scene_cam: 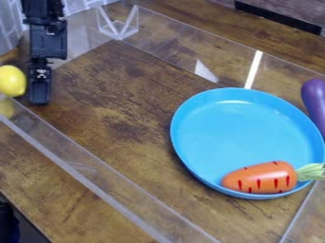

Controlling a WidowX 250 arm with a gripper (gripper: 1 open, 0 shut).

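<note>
My black gripper [38, 87] is low at the far left of the camera view, beside a yellow round object [11, 81], which looks like a lemon. The fingers are dark and small in this view; they look shut, with nothing visible between them. A blue plate [222, 128] lies on the right, with an orange carrot [260, 178] on its near right rim. A purple eggplant [314, 100] is partly in view at the right edge, beside the plate.
Clear plastic walls border the wooden surface [114, 114] along the back, the near left and the right. The middle of the surface, between gripper and plate, is clear.
</note>
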